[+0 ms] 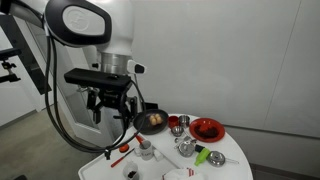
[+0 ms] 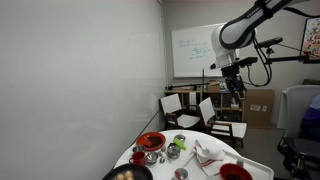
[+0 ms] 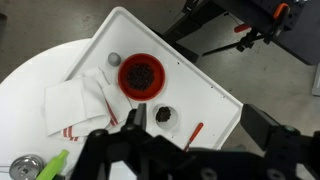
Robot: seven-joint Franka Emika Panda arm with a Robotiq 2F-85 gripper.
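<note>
My gripper [image 1: 112, 108] hangs in the air above the left side of the table, well clear of everything on it. In the wrist view its two dark fingers [image 3: 102, 150] stand wide apart, with no object held between them. Beneath it lies a white tray [image 3: 205, 85]. On that tray are a red bowl of dark bits [image 3: 141, 76], a small white cup with something dark inside [image 3: 163, 117] and a thin red-handled tool [image 3: 195, 132]. A small grey metal piece [image 3: 114, 59] sits beside the bowl. A white cloth with red stripes [image 3: 75, 105] lies to the left.
On the round white table [image 1: 232, 170] stand a black pan with brownish round items [image 1: 152, 121], a red dish [image 1: 207, 129], a red cup [image 1: 173, 121], a metal pot [image 1: 186, 147] and a green-ended utensil [image 1: 202, 157]. A white wall [image 1: 225, 60] rises behind. Cables loop beside the arm.
</note>
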